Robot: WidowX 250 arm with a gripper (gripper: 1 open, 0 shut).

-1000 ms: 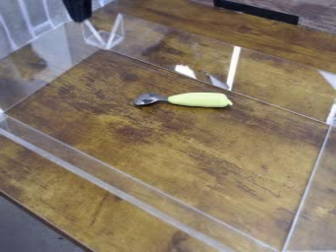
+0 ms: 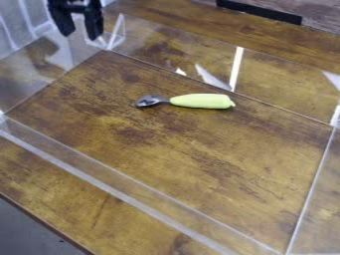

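A spoon with a pale yellow-green handle (image 2: pixel 202 101) and a metal bowl (image 2: pixel 147 102) lies on the wooden tabletop inside a clear acrylic enclosure. The dark gripper (image 2: pixel 76 29) hangs at the top left, above the enclosure's far left corner, well apart from the spoon. It is blurred and partly cut off by the frame's edge; its fingers point down and look apart, with nothing seen between them.
Clear acrylic walls (image 2: pixel 99 203) ring the work area on the wooden table (image 2: pixel 146 169). The floor around the spoon is clear. A black strip (image 2: pixel 259 12) runs along the back, and white slatted structure stands at the top left.
The gripper has come lower and further into view at the top left. The spoon lies where it was.
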